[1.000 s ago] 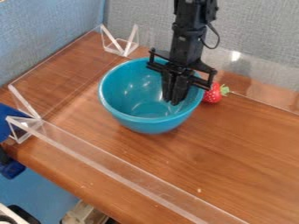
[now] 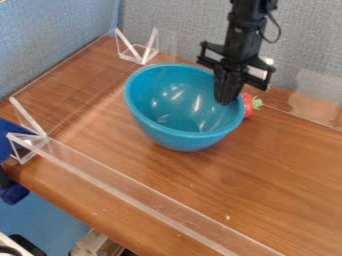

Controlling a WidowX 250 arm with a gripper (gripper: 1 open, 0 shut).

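The black gripper [image 2: 227,92] hangs over the back right rim of a teal bowl [image 2: 171,119], its fingertips low and close together, looking shut. The bowl stands upright on the wooden table and looks empty. A red strawberry [image 2: 251,105] with green leaves lies just behind the bowl's right side, partly hidden by the bowl and gripper. Whether the fingertips touch the rim or the berry cannot be told.
Clear barriers with white brackets [image 2: 28,142] edge the table [image 2: 227,200] at the front left and back. The wood right of and in front of the bowl is bare. A blue padded object sits at the far left edge.
The gripper has moved up and right from inside the bowl toward its rim. The bowl has shifted slightly right and back, now covering more of the strawberry.
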